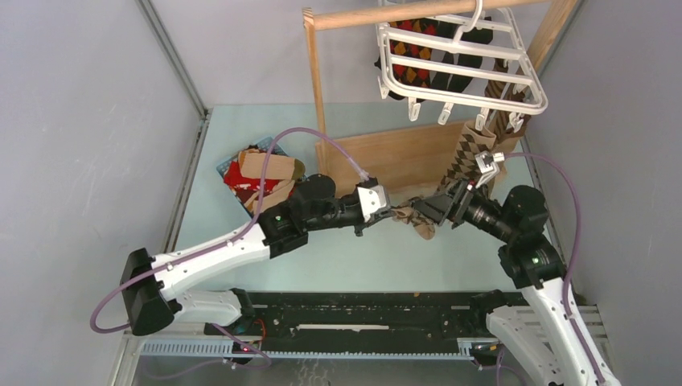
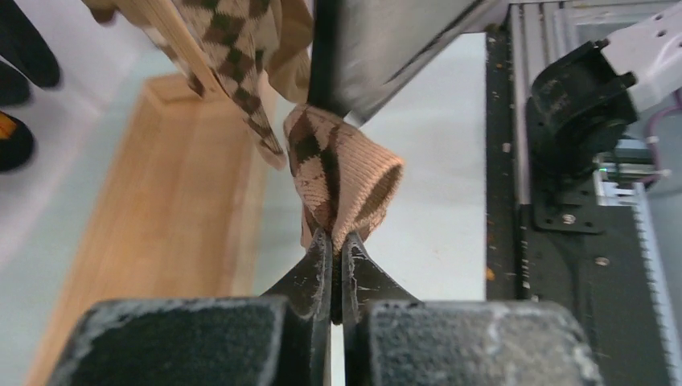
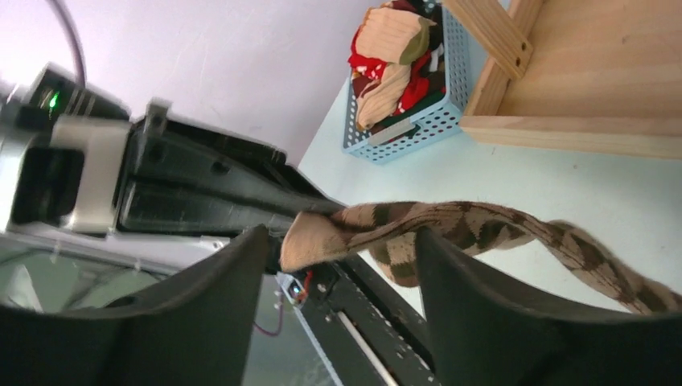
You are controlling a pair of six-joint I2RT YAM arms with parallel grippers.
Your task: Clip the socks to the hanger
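A tan and brown argyle sock (image 1: 424, 230) is stretched between the two arms, above the table. In the left wrist view, the closed fingertips of my left gripper pinch the gathered end of this sock (image 2: 366, 173). My right gripper has its fingers apart, with the sock (image 3: 458, 213) lying loosely across the gap in the right wrist view. The white hanger (image 1: 462, 63) hangs at the top right, its clips (image 1: 444, 114) along the near edge. Dark argyle socks (image 1: 412, 60) and a brown argyle sock (image 1: 476, 138) hang from it.
A blue basket (image 3: 438, 121) of socks stands on the left of the table. The wooden rack (image 1: 314, 88) carries the hanger, and its base board (image 1: 386, 157) lies behind the grippers. The table front is clear.
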